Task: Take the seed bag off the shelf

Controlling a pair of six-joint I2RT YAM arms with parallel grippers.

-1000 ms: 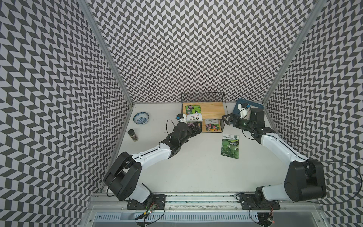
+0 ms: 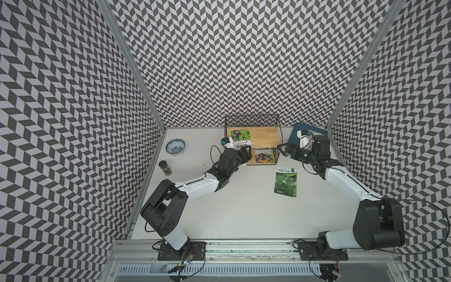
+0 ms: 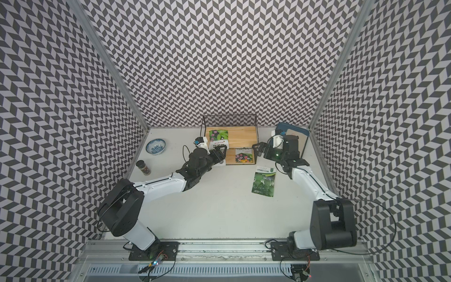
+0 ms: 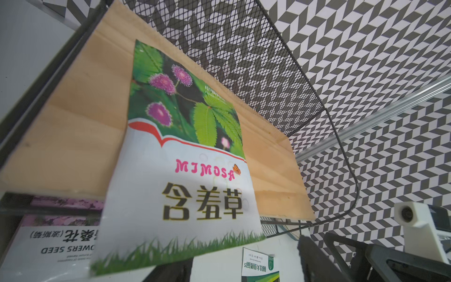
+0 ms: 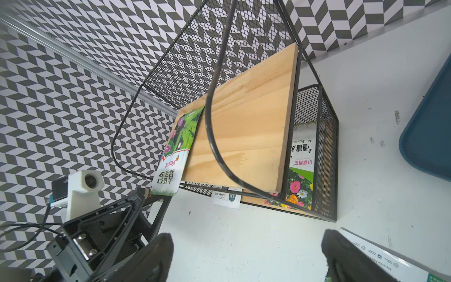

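Note:
The Mimosa seed bag (image 4: 188,188), white with green leaves and pink flowers, lies on the left of the top wooden board (image 5: 253,122) of a black wire shelf. Its lower end juts over the board's front edge. Close by that lower edge is my left gripper, its fingers apart at the bottom of the left wrist view. The bag's bottom edge overlaps the left finger there. In the right wrist view, the left gripper's tip meets or nearly meets the bag's lower corner; contact cannot be told. My right gripper stands open and empty, just right of the shelf.
On the lower tier, a flower packet (image 5: 300,169) lies at the right and another packet (image 4: 56,249) at the left. A green packet (image 2: 285,182) lies on the table in front. A blue tray (image 5: 432,117) sits behind my right arm. Left are a bowl (image 2: 175,146) and a jar (image 2: 165,167).
My left arm has moved toward the back and slightly right, its gripper now covering more of the bag's lower end in the top left view. The right arm is nearly still.

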